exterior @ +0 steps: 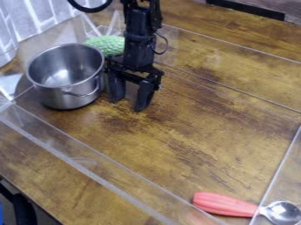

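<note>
A steel pot (65,75) sits at the upper left of the wooden table. My black gripper (129,95) is low over the table just right of the pot, its fingers pointing down. Nothing is between the fingers. Behind the pot lies a green textured object (104,46), partly hidden. A spoon (247,207) with a pink handle lies at the front right.
Clear plastic edges run along the table's sides. A white item (10,83) lies at the far left edge. The middle and right of the table are otherwise clear.
</note>
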